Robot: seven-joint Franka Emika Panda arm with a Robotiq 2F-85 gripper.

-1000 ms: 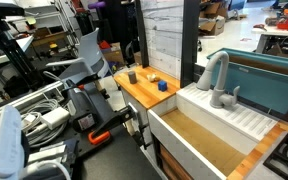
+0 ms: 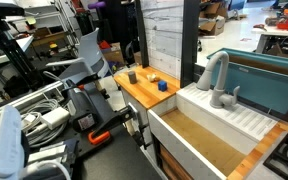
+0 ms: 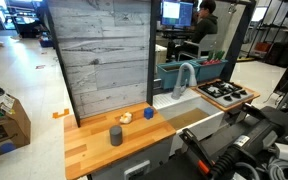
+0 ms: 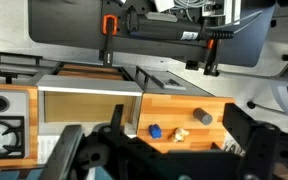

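My gripper is open, its two fingers far apart in the wrist view with nothing gripped. It hangs high above the counter and the sink. On the wooden counter (image 3: 89, 150) left of the sink sit a blue block-like object (image 2: 162, 85), a grey cylindrical cup (image 3: 116, 135) and a small pale yellow item (image 4: 181, 135). All three stand apart from one another and away from the fingers. The sink (image 2: 199, 138) has an empty light-brown bottom.
A grey faucet (image 2: 219, 75) rises behind the sink. The stove (image 4: 4, 125) lies on the sink's other side. A white plank wall (image 3: 109, 65) and dark post border the counter. Behind the faucet is a teal bin (image 2: 264, 82). Loose cables hang near the arm.
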